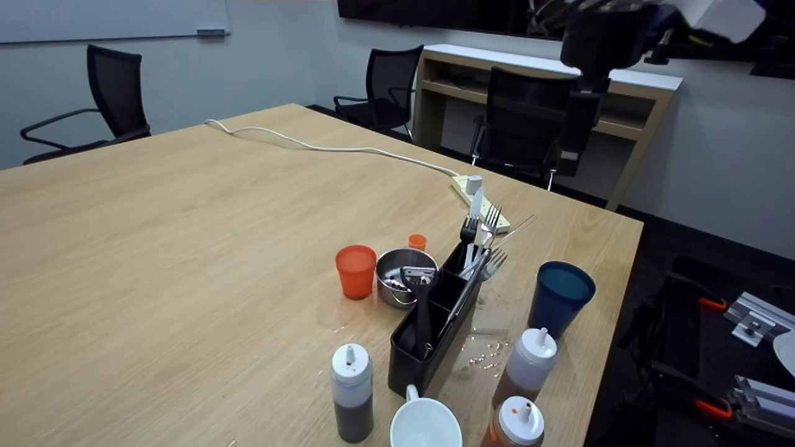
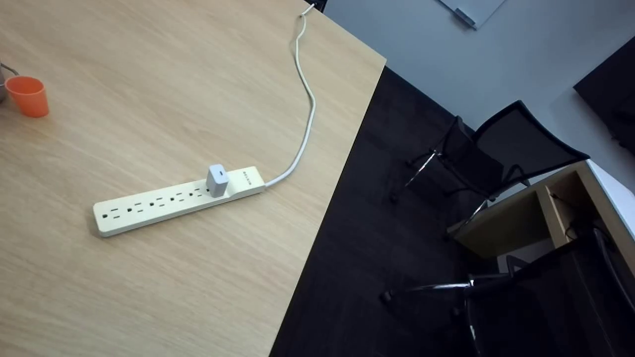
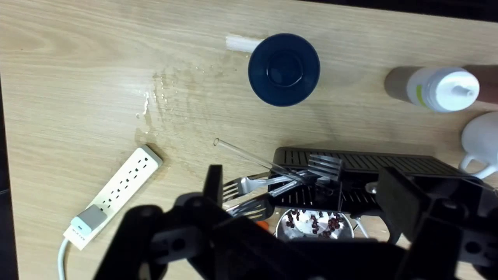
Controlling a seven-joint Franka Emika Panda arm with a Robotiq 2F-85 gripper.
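Observation:
My gripper [image 1: 570, 160] hangs in the air above the right part of the table, well clear of everything on it. In the wrist view its fingers [image 3: 404, 203] stand wide apart and hold nothing. Below them is a black utensil caddy [image 3: 298, 158] with forks [image 3: 240, 188], a clear straw [image 3: 252, 156] and other utensils in it. A dark blue cup [image 1: 564, 287] stands upright between the caddy and the table edge. Beside the caddy sit a steel pot [image 1: 399, 287] with small dark red bits in it and an orange cup [image 1: 356, 272].
Squeeze bottles [image 1: 351, 391] and a white mug [image 1: 425, 424] crowd the caddy's near end. A power strip [image 2: 178, 201] with a plugged-in adapter lies beyond its far end. Water [image 3: 158, 100] wets the wood near the blue cup. The table's left side is clear.

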